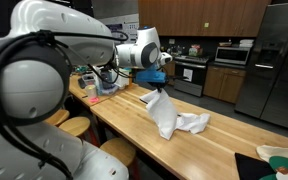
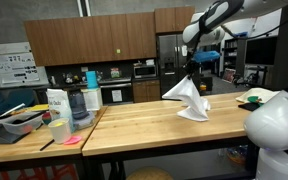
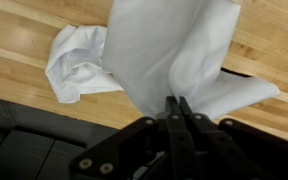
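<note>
A white cloth (image 1: 162,114) hangs from my gripper (image 1: 159,91), which is shut on it above the wooden table. In the wrist view the fingertips (image 3: 174,104) pinch the fabric, and the white cloth (image 3: 164,50) spreads out below them. Exterior view 2 shows the cloth (image 2: 188,96) drooping under the gripper (image 2: 190,76), its lower part close to the tabletop. Crumpled white fabric (image 1: 193,122) lies on the table beside it, also seen in the wrist view as a bunched piece (image 3: 78,63). Whether both are one cloth cannot be told.
Bare wood fills much of the table (image 2: 124,132). A green-and-white item (image 1: 282,155) and a black item (image 1: 252,167) lie at the near right in exterior view 1. Cups and containers (image 2: 72,108) crowd the other end.
</note>
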